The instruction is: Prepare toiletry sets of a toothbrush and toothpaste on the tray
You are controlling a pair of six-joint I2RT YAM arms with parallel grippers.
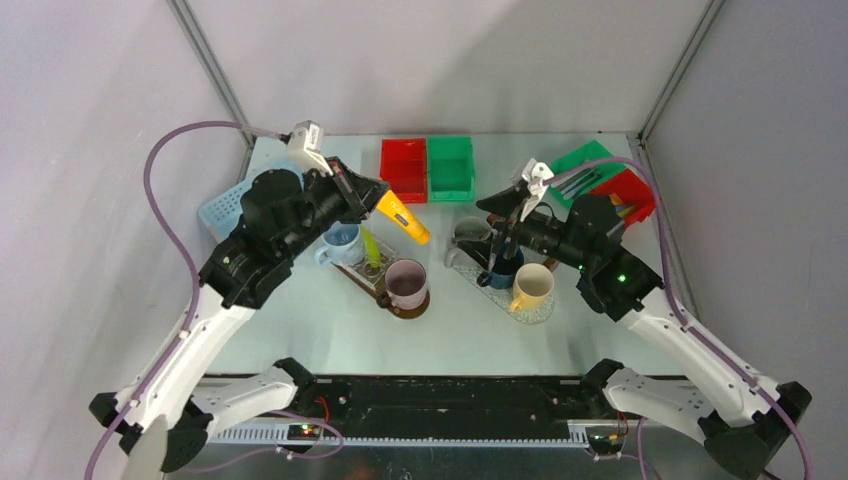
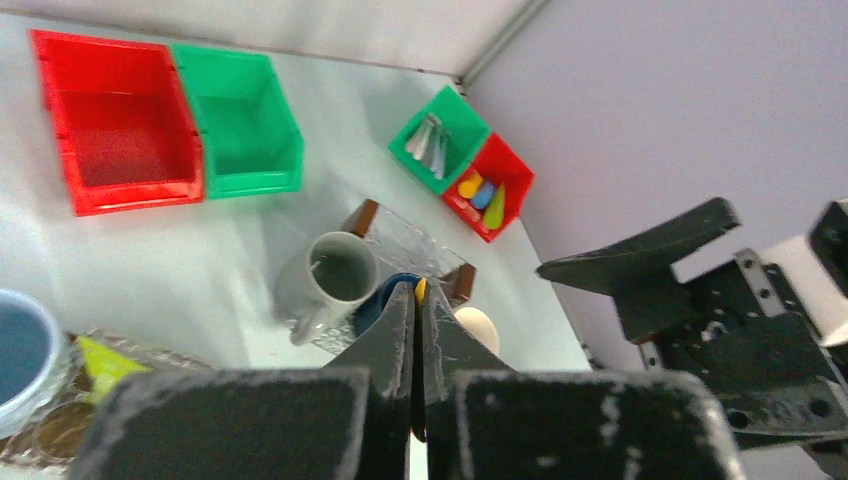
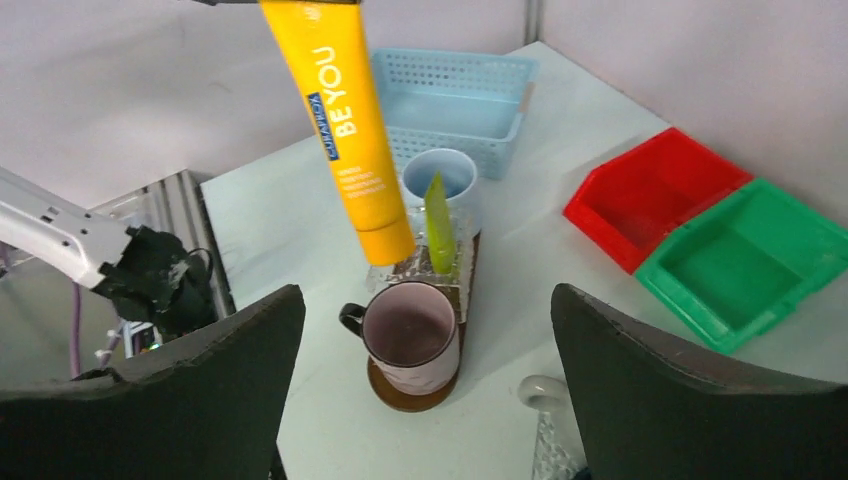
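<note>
A yellow toothpaste tube (image 1: 403, 215) hangs above the table, its cap pointing down and right. My left gripper (image 1: 382, 197) is shut on its flat end; the left wrist view shows the fingers (image 2: 396, 345) pressed together there. My right gripper (image 1: 472, 224) stands open and clear of the tube, with nothing between its fingers. A green tube (image 3: 438, 225) leans on the left tray (image 1: 349, 274). Toothbrushes (image 2: 428, 143) lie in a green bin (image 2: 468, 112) and small tubes (image 2: 482, 190) in the red bin (image 2: 507, 152) beside it.
Empty red (image 1: 404, 145) and green (image 1: 451, 142) bins stand at the back middle, a blue basket (image 3: 455, 68) at back left. Light blue (image 1: 343, 243), pink (image 1: 406, 284), grey (image 2: 325, 272) and yellow (image 1: 532, 287) mugs stand about the trays. The front table is clear.
</note>
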